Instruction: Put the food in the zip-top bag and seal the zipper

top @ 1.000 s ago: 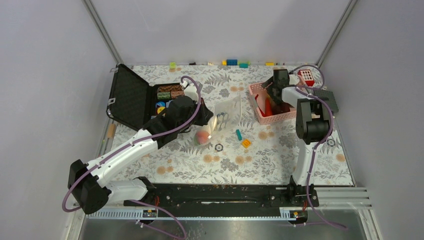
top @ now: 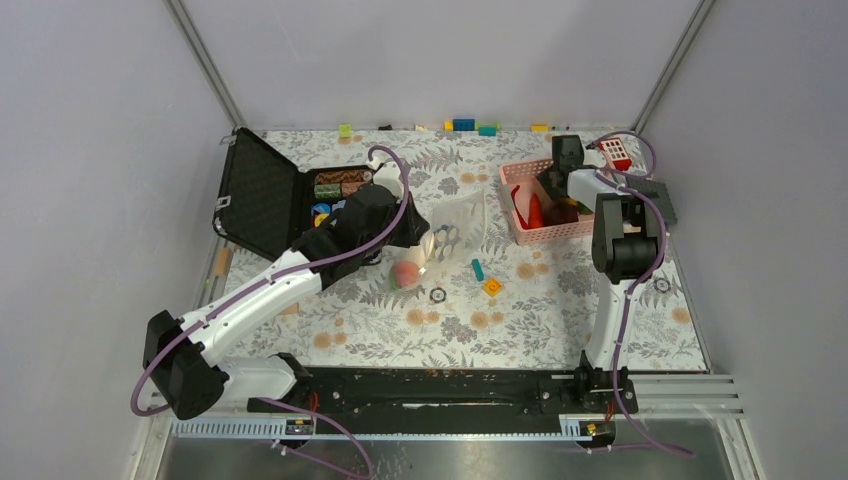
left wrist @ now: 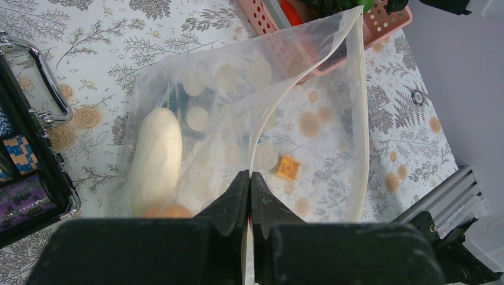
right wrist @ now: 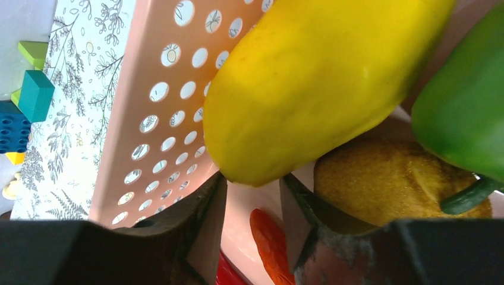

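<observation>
My left gripper is shut on the edge of the zip top bag (left wrist: 309, 148), holding it up; a long white food item (left wrist: 157, 154) and a peach-coloured round one (top: 405, 273) show inside. In the right wrist view, my right gripper is down in the pink basket (right wrist: 125, 148), fingertips at the lower end of a yellow food item (right wrist: 321, 71), part open; whether it grips it is unclear. A green pepper (right wrist: 463, 101), a brown potato-like item (right wrist: 386, 172), an orange-red item (right wrist: 270, 243) and a thin red one (right wrist: 229, 270) lie there too.
An open black case (top: 255, 195) is at the left. Small blocks line the back edge; a teal block (top: 477, 269), an orange block (top: 492, 287) and a small ring (top: 437, 295) lie in front of the bag. The front middle is fairly clear.
My right gripper has shifted slightly right and back within the basket. The left arm has moved slightly right over the last second, with the bag.
</observation>
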